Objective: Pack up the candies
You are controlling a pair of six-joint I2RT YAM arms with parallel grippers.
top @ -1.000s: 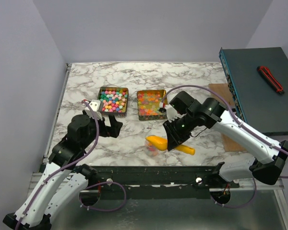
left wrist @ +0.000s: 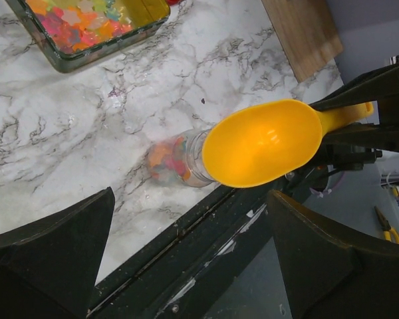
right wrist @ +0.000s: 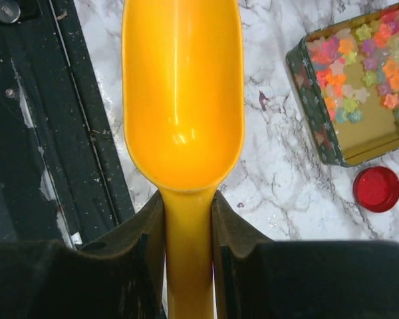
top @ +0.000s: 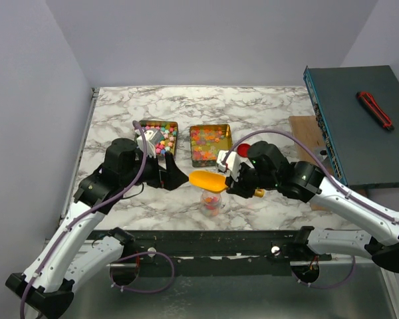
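A yellow scoop (left wrist: 266,143) has its handle in my right gripper, which is shut on it. The scoop's bowl (right wrist: 183,100) looks empty. Under and beside the bowl, a clear jar (left wrist: 179,159) stands on the marble table with several orange, red and pale star candies inside; the bowl hides part of its mouth in the left wrist view. To the left of the scoop, my left gripper is open with nothing between its fingers. Behind the jar lies a tray (top: 211,163) of colourful star candies (right wrist: 379,66), part of its floor bare.
A second tray (top: 175,147) holds star-shaped coloured candies, partly behind the left arm. A red lid (right wrist: 376,189) lies near the star tray. At the right are a wooden board (top: 308,136) and a dark box with a red cutter (top: 375,110). The back of the table is clear.
The scoop has swung toward the back, its bowl now tipped level from a slant and moved left. My left gripper has come right, closer to the scoop.
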